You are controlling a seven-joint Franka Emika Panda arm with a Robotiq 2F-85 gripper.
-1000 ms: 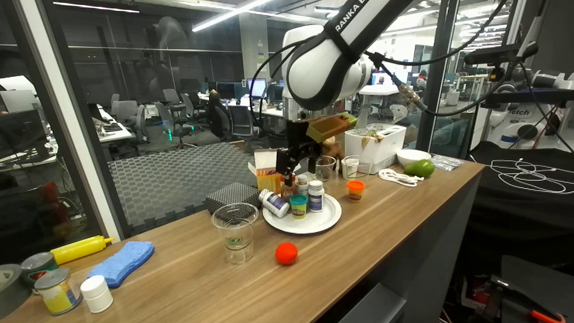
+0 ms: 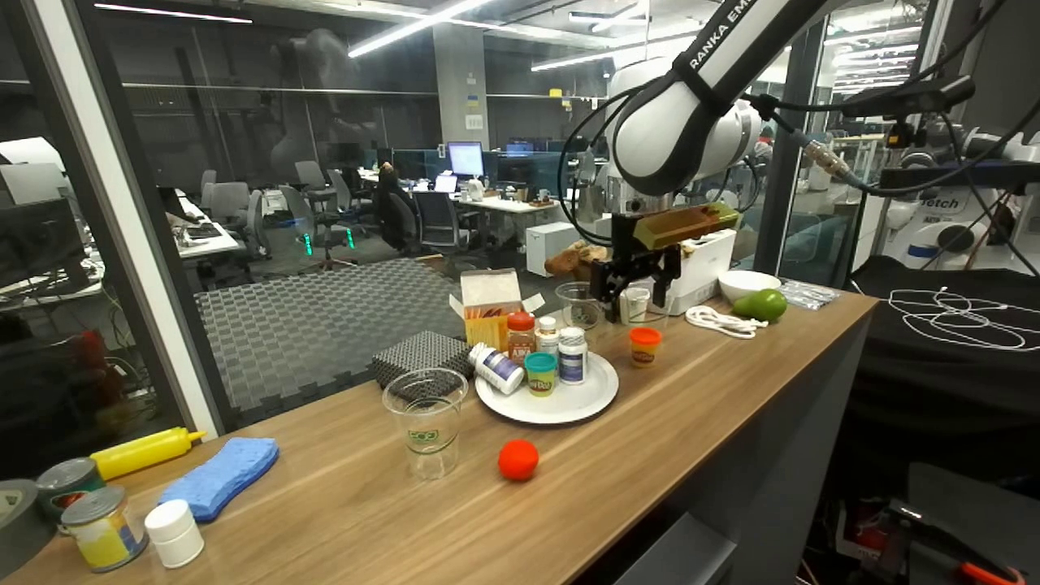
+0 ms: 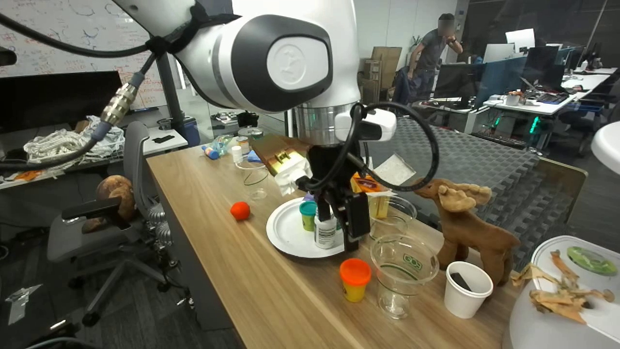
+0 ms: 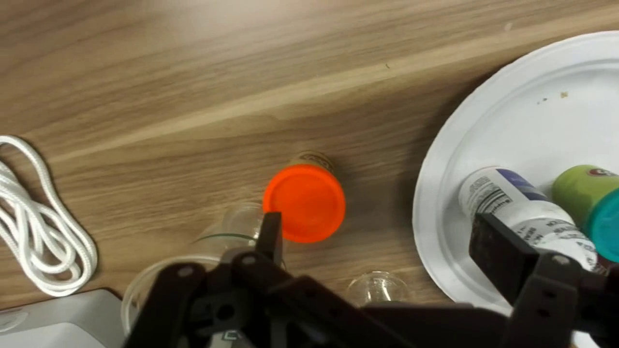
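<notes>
Wide apart, the fingers of my gripper have nothing between them in the wrist view. Below the left finger (image 4: pixel 270 235) and partly behind it stands a small tub with an orange lid (image 4: pixel 307 203), upright on the wood. The right finger overlaps the white plate (image 4: pixel 441 191) in that view. In exterior view 1 my gripper (image 2: pixel 639 292) hangs above the table, behind the orange-lidded tub (image 2: pixel 644 347) and to the right of the plate (image 2: pixel 575 413). On the plate are white pill bottles (image 2: pixel 573 356), a teal-lidded tub (image 2: pixel 540 374) and a red-capped bottle (image 2: pixel 522 338).
Clear cups (image 3: pixel 401 273) and a white cup (image 3: pixel 466 293) stand near the orange-lidded tub. A toy moose (image 3: pixel 473 232) is behind them. White cord (image 2: pixel 723 322) lies to the right in exterior view 1. A red ball (image 2: pixel 518 459) sits on open wood near another clear cup (image 2: pixel 429 429).
In exterior view 1 my arm and gripper have moved right, from over the back of the plate to beyond its right side. The tabletop objects look unmoved.
</notes>
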